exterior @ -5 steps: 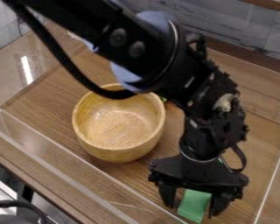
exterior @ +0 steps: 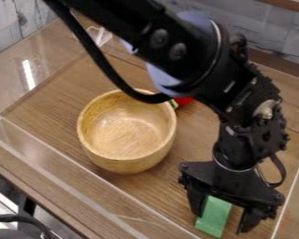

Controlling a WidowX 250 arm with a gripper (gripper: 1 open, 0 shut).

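Observation:
The black gripper (exterior: 224, 200) is low at the bottom right, its fingers around or just over a green block (exterior: 215, 216) on the wooden tabletop. The block's lower part shows below the fingers; whether they touch it I cannot tell. A light wooden bowl (exterior: 124, 125) sits to the left of the gripper.
A small red object (exterior: 182, 101) is partly hidden behind the arm, beyond the bowl. The tabletop (exterior: 59, 112) is clear at the left. A pale wall runs along the back.
The gripper has shifted slightly right and up in the picture, and more of the red object shows. The green block's visible part looks slightly shifted.

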